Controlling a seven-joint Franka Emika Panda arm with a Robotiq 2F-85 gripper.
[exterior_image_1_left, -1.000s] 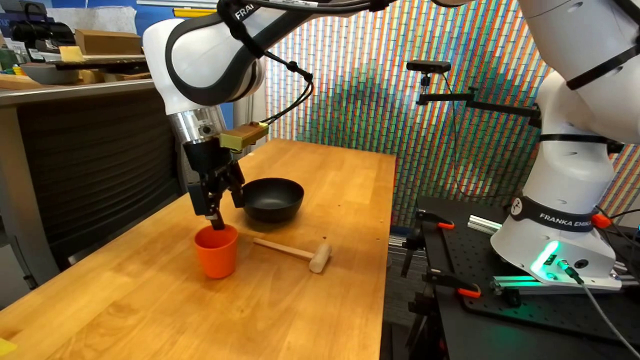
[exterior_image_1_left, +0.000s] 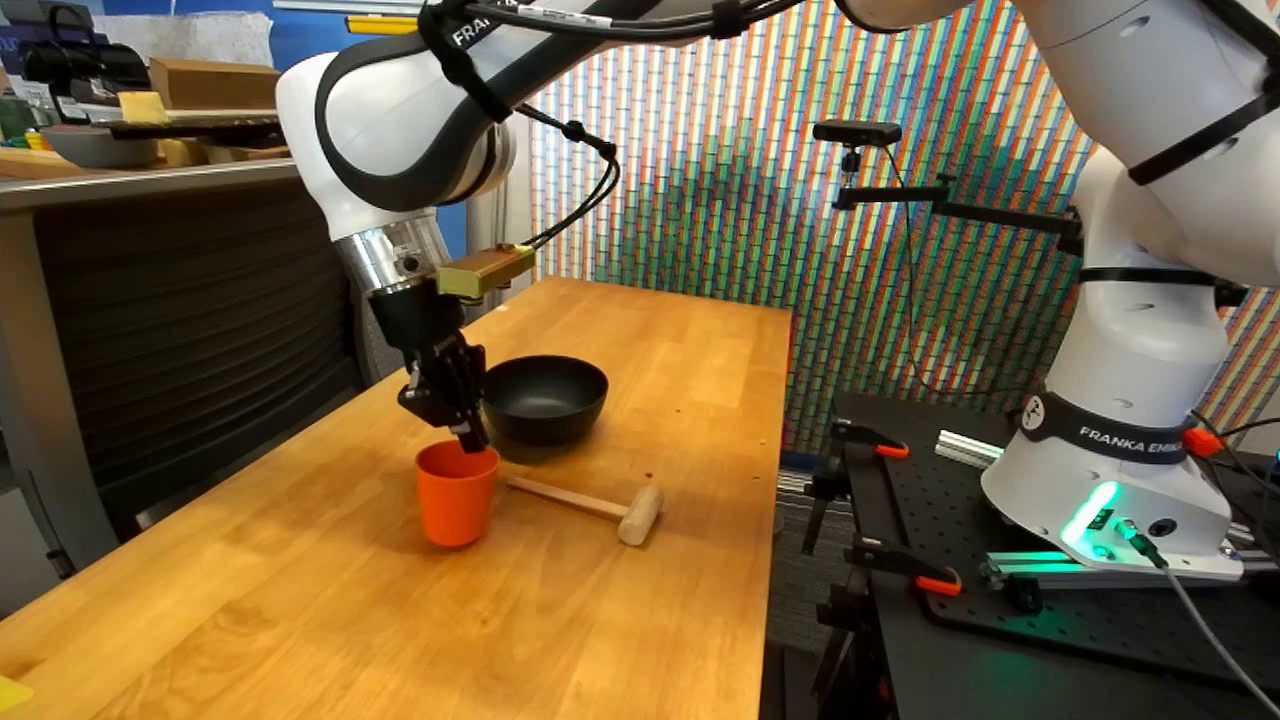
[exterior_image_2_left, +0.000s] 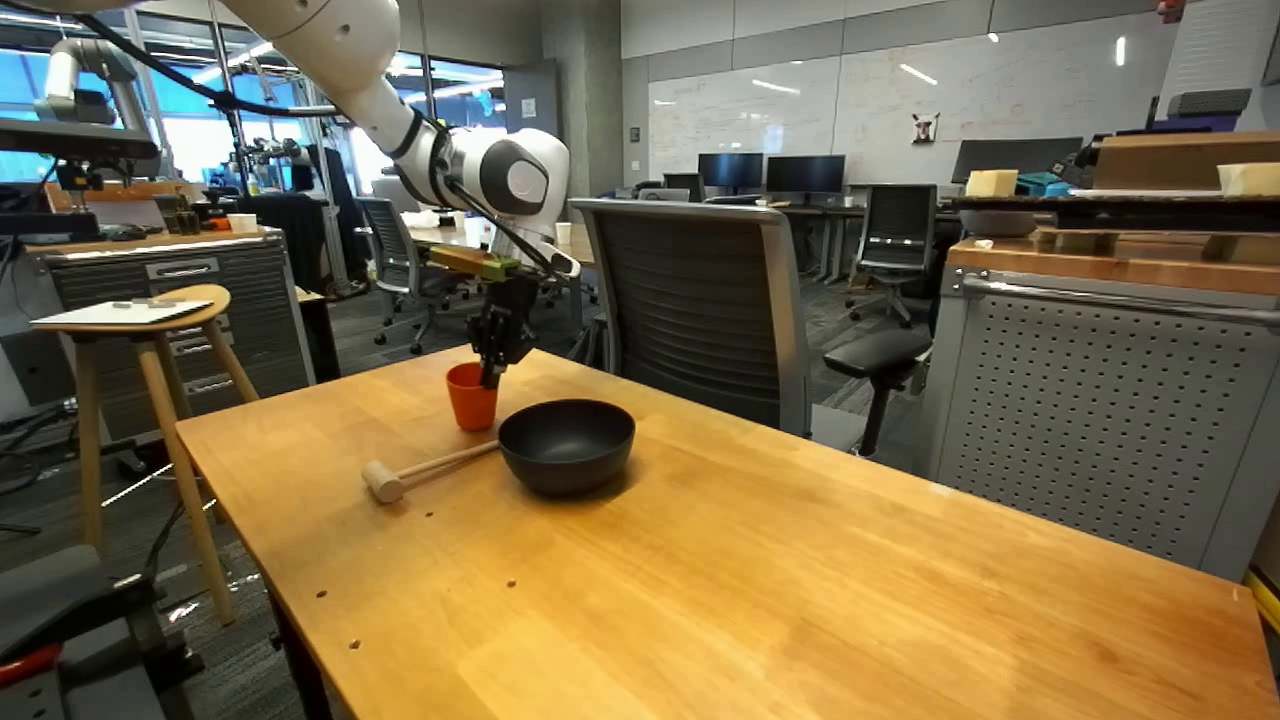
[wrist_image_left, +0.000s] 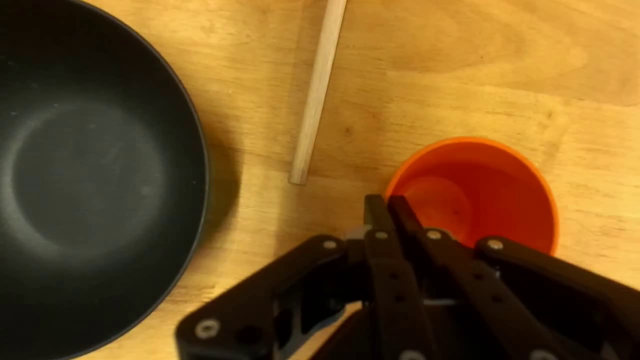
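Note:
An orange cup (exterior_image_1_left: 455, 498) stands upright, open end up, on or just above the wooden table; which of the two is unclear. My gripper is shut on its rim, one finger reaching inside the cup and the other outside, as the wrist view shows. Around the rest of the rim the cup (wrist_image_left: 498, 186) is free and its inside looks empty. In exterior view 2 the fingers (exterior_image_2_left: 491, 370) point down at the cup's edge nearer the black bowl.
A black bowl (exterior_image_2_left: 567, 446) sits close beside the cup, empty. Between them lies a wooden mallet (exterior_image_1_left: 641, 516), its handle (wrist_image_left: 318, 96) ending near the cup. Much of the table (exterior_image_2_left: 780, 564) is bare beyond the bowl.
The gripper's fingers were apart a second ago and have come together on the cup's rim. The cup has shifted slightly right in exterior view 1; bowl and mallet stayed put.

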